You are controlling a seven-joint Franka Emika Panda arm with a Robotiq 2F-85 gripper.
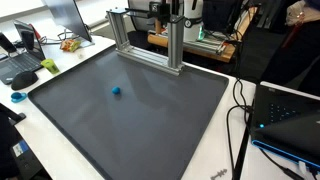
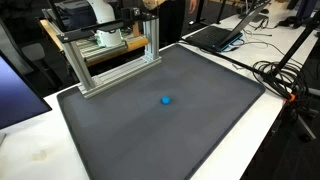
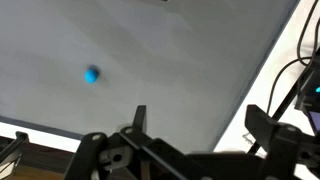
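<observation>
A small, round blue object (image 1: 116, 90) lies alone on the grey board (image 1: 130, 135), left of its middle in exterior view 1. The same blue object (image 2: 166, 100) is near the board's centre in exterior view 2, and in the wrist view the blue object (image 3: 92, 75) is at the left. My gripper points down over the board with its dark fingers wide apart and only bare board showing between them. The blue object is outside the gap, to the upper left of the left finger (image 3: 139, 119). Neither exterior view shows the fingertips clearly.
A metal frame (image 2: 118, 76) stands along one edge of the board. A black laptop (image 1: 285, 112) and a loose cable (image 1: 235, 108) lie to the right in exterior view 1. Another laptop (image 1: 18, 66) sits at the left. The rest of the board is clear.
</observation>
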